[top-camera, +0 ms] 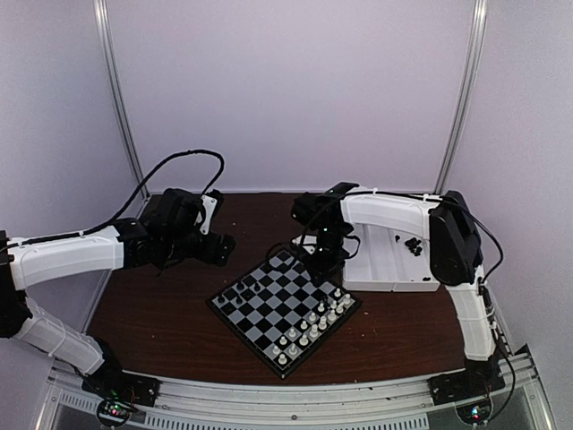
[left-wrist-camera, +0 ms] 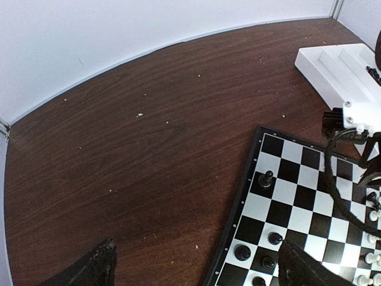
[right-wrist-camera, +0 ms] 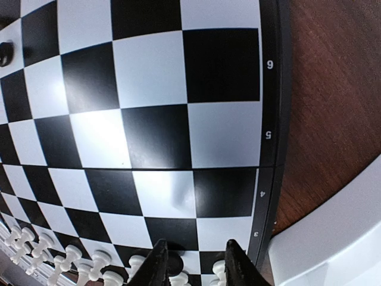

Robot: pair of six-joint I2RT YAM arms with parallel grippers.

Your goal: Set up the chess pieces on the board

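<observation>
The chessboard (top-camera: 269, 313) lies on the wooden table. White pieces (top-camera: 313, 327) line its near-right side; a few black pieces stand on the left part, including black pieces (left-wrist-camera: 242, 251). My right gripper is open low over the board's right part, with a black piece (right-wrist-camera: 175, 264) partly visible behind its left finger, not clearly held. My left gripper (top-camera: 219, 249) hangs open above the table, left of the board, with nothing between its fingers.
A white tray (top-camera: 385, 273) with dark pieces (top-camera: 414, 246) sits at the back right, beside the board and partly under my right arm. The table (left-wrist-camera: 137, 167) left of the board is clear.
</observation>
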